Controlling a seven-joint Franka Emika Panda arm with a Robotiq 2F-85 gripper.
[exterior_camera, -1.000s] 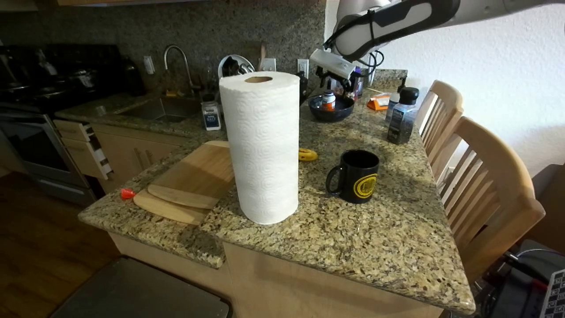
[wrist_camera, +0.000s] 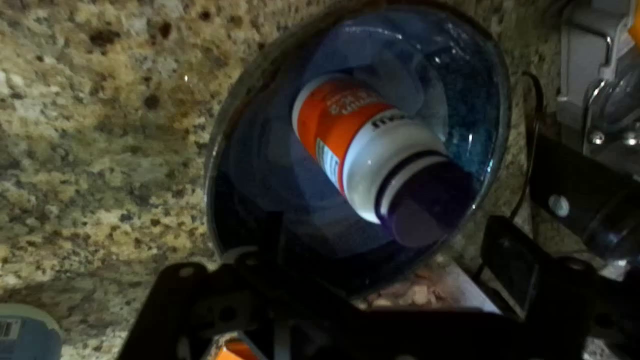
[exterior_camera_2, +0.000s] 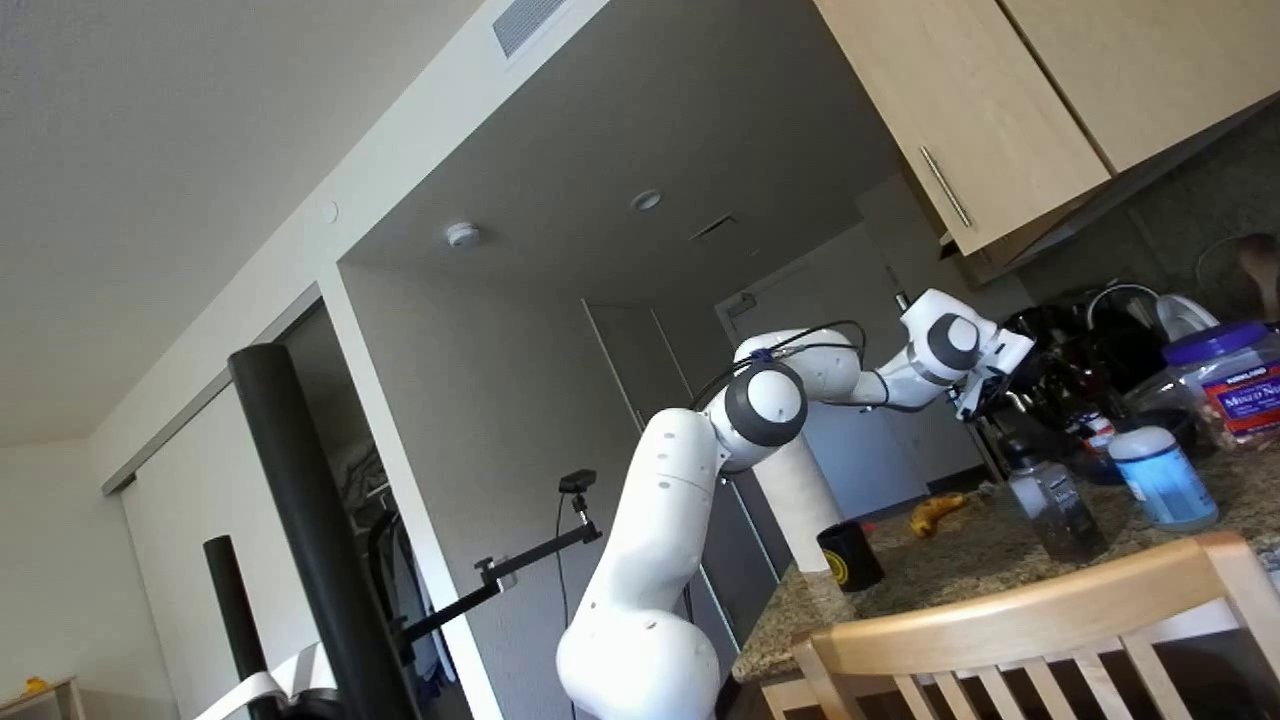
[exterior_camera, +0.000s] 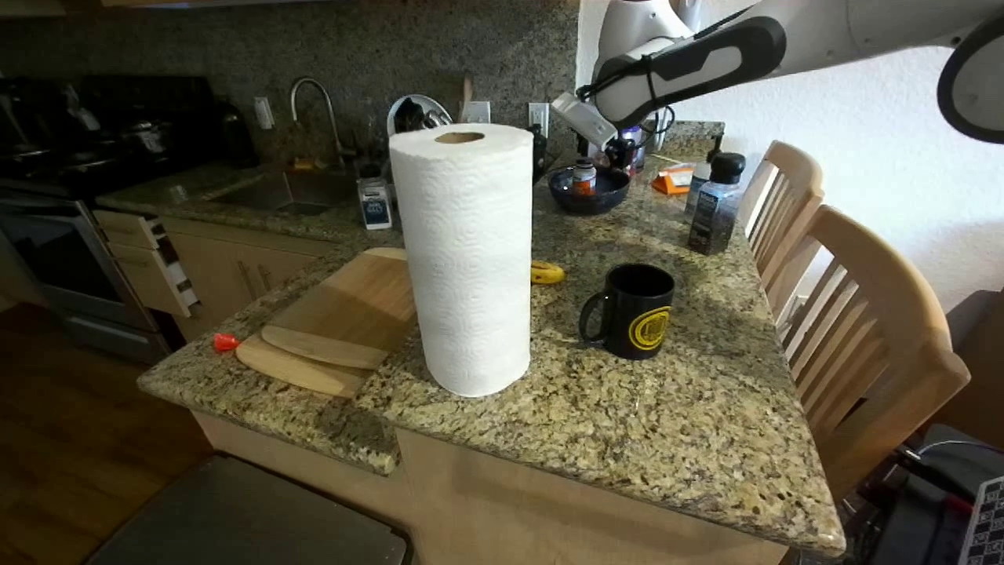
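A dark blue bowl [wrist_camera: 264,150] fills the middle of the wrist view. In it a white and orange bottle [wrist_camera: 345,132] with a dark purple cap leans towards the rim nearest my gripper. My gripper stands open at the bowl's near side, its dark fingers spread wide on either side of the cap, and nothing is gripped. From exterior view 1, the bowl [exterior_camera: 590,201] sits at the far end of the counter, the bottle [exterior_camera: 583,177] rising out of it, and my gripper is just above and mostly dark against the clutter.
A paper towel roll [exterior_camera: 475,273], a black mug [exterior_camera: 640,311], a banana [exterior_camera: 546,272] and cutting boards [exterior_camera: 348,311] occupy the near counter. Right of the bowl are an orange item [exterior_camera: 673,179] and a dark-capped bottle [exterior_camera: 717,207]. A purple-lidded jar [exterior_camera_2: 1236,378] stands beyond.
My wrist has rotated and tilted over the bowl; the white camera housing now slants more steeply. The bowl and bottle appear in the same place.
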